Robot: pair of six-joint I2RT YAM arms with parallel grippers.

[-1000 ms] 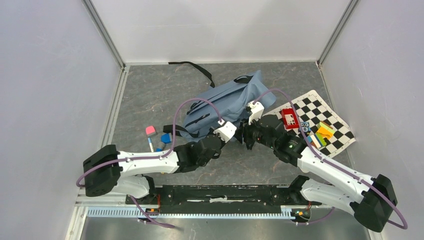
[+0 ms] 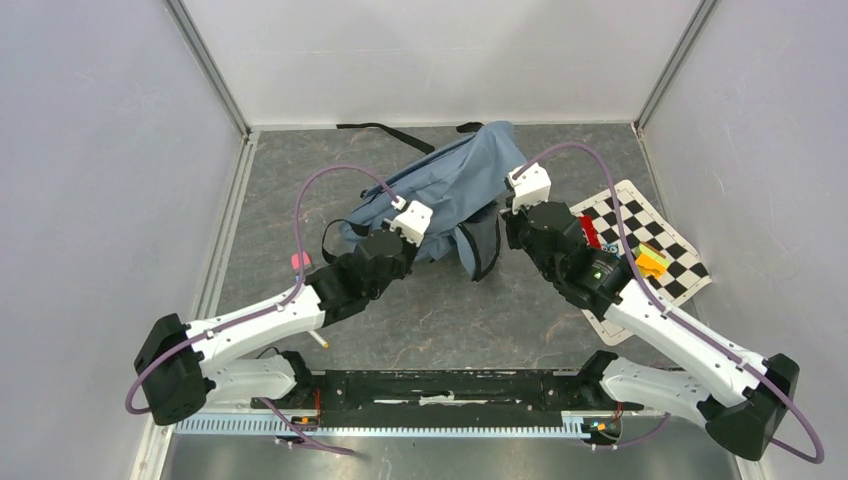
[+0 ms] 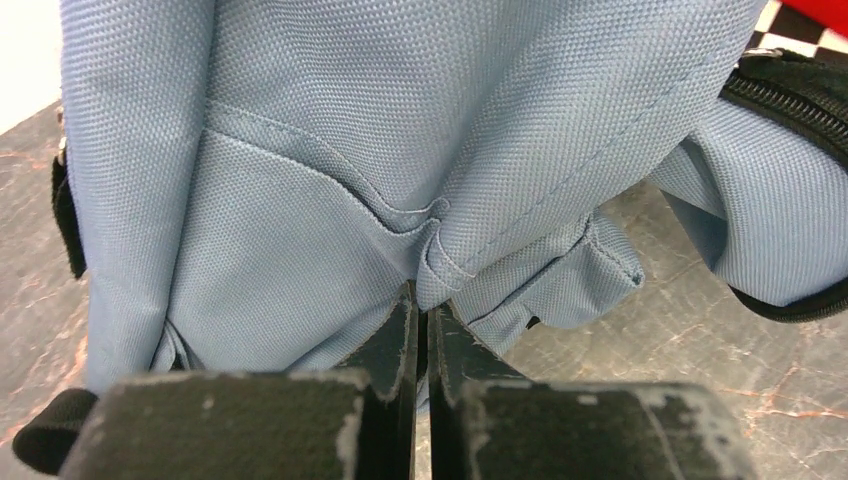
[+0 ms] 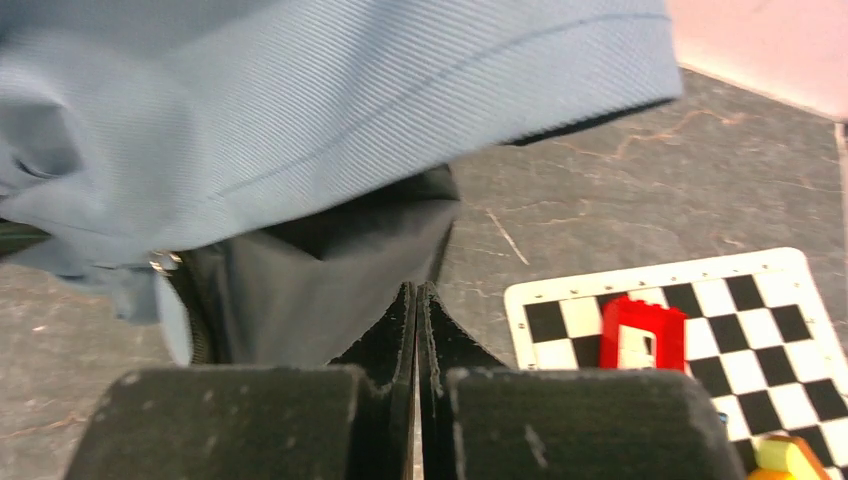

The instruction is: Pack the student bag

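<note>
A blue-grey bag (image 2: 455, 178) lies slanted across the back middle, its fabric raised and folded. In the left wrist view my left gripper is shut on a pinched fold of the bag fabric (image 3: 435, 262). The right wrist view shows my right gripper shut, with nothing visible between its fingers. Beyond those fingers, the bag's dark lining (image 4: 335, 275) and a zipper edge (image 4: 200, 320) hang below a raised blue-grey panel (image 4: 420, 85). A loose zippered part of the bag (image 2: 481, 243) hangs between the two arms.
At the right lies a checkered board (image 4: 748, 325) bearing a red frame-like piece (image 4: 650, 335) and yellow-orange pieces (image 2: 651, 262). A pink-red block (image 2: 301, 260) sits at the left, partly beside my left arm. The front middle of the floor is bare.
My left gripper has moved left and towards the back, drawing the bag fabric along. My right gripper closed at the front of the bag but caught none of its fabric. The right gripper has shifted backward and slightly right. A zippered edge now hangs between the arms.
</note>
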